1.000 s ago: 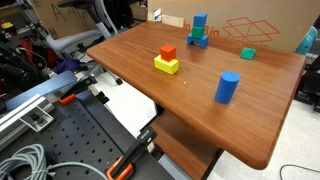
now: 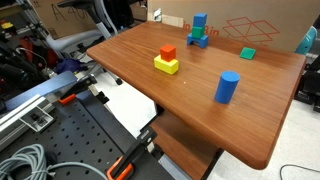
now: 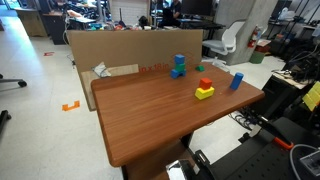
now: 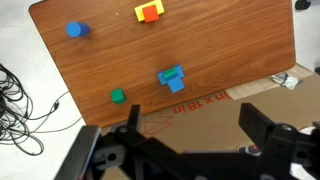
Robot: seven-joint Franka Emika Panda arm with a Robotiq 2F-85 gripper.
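Note:
My gripper stands open at the bottom of the wrist view, its dark fingers wide apart with nothing between them. Beyond them on the wooden table (image 2: 140,45) is a stack of blue and green blocks (image 2: 199,28), upright, with blue at top and bottom and green between. Nearer the table's front edge, a red block (image 2: 168,51) rests on a yellow block (image 2: 166,66). A blue cylinder (image 2: 227,87) stands apart from both stacks. Toward the back lies a small green piece (image 2: 248,54), flat on the tabletop.
A cardboard panel (image 3: 130,50) with writing stands along the table's back edge. Bare wood separates the objects, and a large part of the table is clear in the second exterior view. Black cables (image 4: 15,100) lie on the floor beside the table.

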